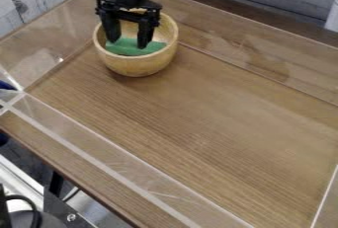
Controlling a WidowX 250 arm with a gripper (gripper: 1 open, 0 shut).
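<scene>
A light tan wooden bowl (134,64) sits on the wooden table near the back left, with a green object (132,47) lying inside it. The black gripper (129,35) hangs down from the top of the view over the bowl, its dark fingers above and partly in front of the green object. Nothing is held between the fingers.
The wooden table (211,133) is clear across the middle, right and front. A white panelled wall stands at the back right, clear tape runs along the left edge, and dark cables lie at the bottom left.
</scene>
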